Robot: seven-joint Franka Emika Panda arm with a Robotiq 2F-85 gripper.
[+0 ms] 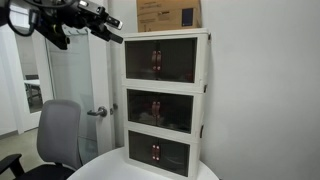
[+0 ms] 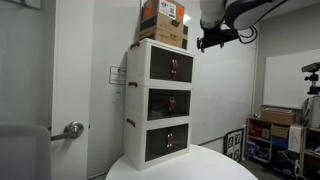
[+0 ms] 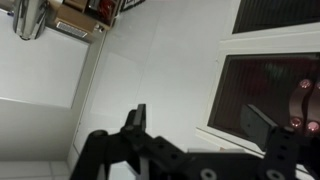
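Note:
A white cabinet [image 1: 164, 84] of three stacked units stands on a white round table [image 1: 108, 165]. Each unit has dark see-through double doors, all looking closed, with reddish-brown handles [image 2: 171, 66] in the middle. My gripper is open, its fingers apart with nothing held between them. It hangs in the air near the cabinet's upper part, touching nothing that I can make out. In the wrist view, a dark door [image 3: 247, 90] and its handles [image 3: 295, 101] appear at the right. What the units contain is hard to see.
Cardboard boxes [image 2: 164, 25] rest on the cabinet's top. A door with a lever handle [image 2: 70, 130] and a grey chair [image 1: 60, 130] are to the left. Shelves [image 2: 275, 130] stand at the far right in exterior view 2. The visible tabletop is clear.

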